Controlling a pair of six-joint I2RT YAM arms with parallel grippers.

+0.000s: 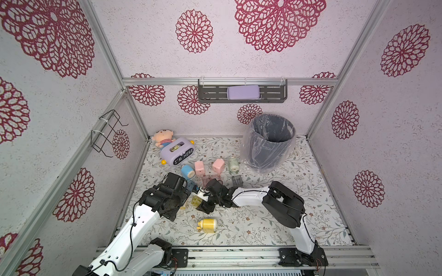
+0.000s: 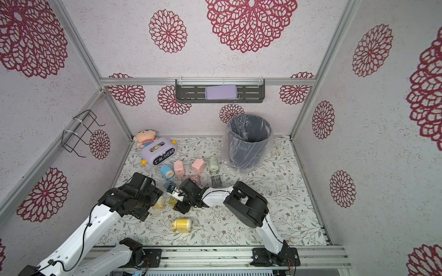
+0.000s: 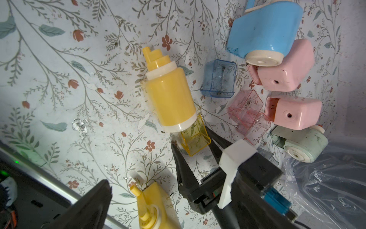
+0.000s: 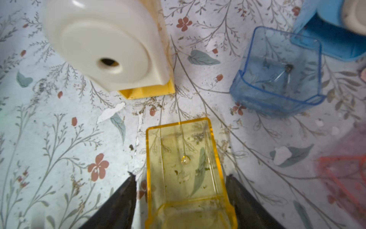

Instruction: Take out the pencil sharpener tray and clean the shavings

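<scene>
A clear yellow tray rests on the table between the right gripper's fingers, with gaps on either side. A few specks show in or beneath it. Just beyond its end lies a yellow-and-cream sharpener, with dark crumbs on the table between the two. My right gripper is low over the table, its fingers apart. My left gripper is open above that sharpener, nothing held. Another yellow sharpener lies nearer the front edge.
A blue tray, pink trays, a blue sharpener, two pink sharpeners and a green one lie farther back. The lined bin stands back right. The table's right side is clear.
</scene>
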